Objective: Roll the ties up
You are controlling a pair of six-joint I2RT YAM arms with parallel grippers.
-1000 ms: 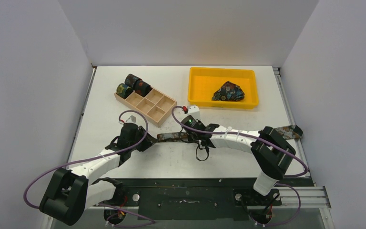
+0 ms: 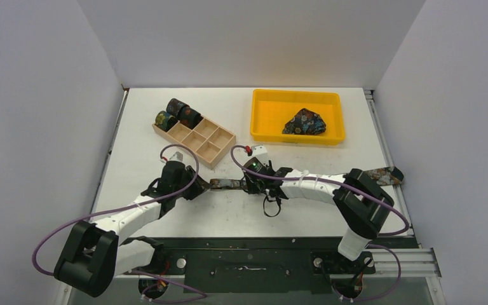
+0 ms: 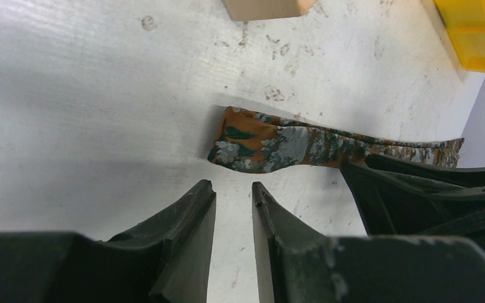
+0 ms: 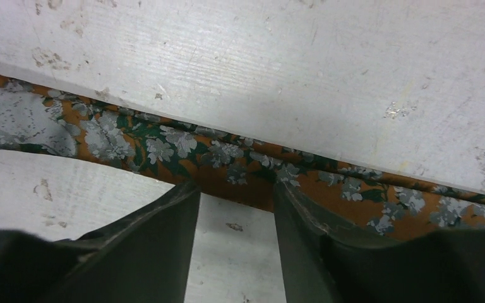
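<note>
A brown tie with green and grey flowers [image 2: 227, 183] [image 3: 252, 142] [image 4: 164, 148] lies folded lengthwise across the table, its right part [image 2: 384, 176] reaching the right edge. My left gripper [image 2: 201, 187] stands open just short of the tie's left end, nothing between its fingers. My right gripper [image 2: 251, 187] is low over the tie further right, fingers apart at the tie's near edge. In the left wrist view its dark body hides part of the tie.
A wooden divided box [image 2: 216, 152] with several rolled ties [image 2: 179, 112] sits behind the left gripper. A yellow bin [image 2: 270, 111] holding a dark floral bundle [image 2: 304, 124] stands at the back right. The table's front is mostly clear.
Over the last second my right gripper has shifted slightly toward the front of the table. The left arm has moved very little.
</note>
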